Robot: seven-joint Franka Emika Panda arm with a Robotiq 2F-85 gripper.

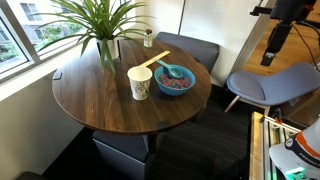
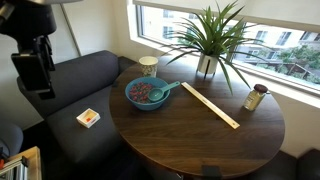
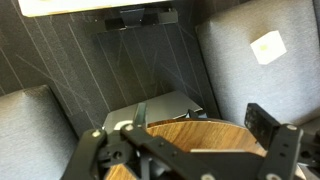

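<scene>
My gripper is open in the wrist view, its two dark fingers wide apart with nothing between them. It hangs high and away from the round brown table (image 1: 85,105), over the floor side. On that table a teal bowl (image 2: 132,103) holds small reddish-brown pieces, and a teal spoon (image 1: 178,72) rests in it. Beside the bowl stands a white patterned paper cup (image 1: 140,84). A flat light wooden stick (image 2: 210,104) lies across the tabletop. Only the table's near edge shows in the wrist view.
A potted plant (image 1: 105,25) and a small jar (image 2: 256,97) stand on the table's window side. Grey chairs (image 1: 265,85) surround it, one bearing a small pale item (image 2: 88,118). The table's near part is clear.
</scene>
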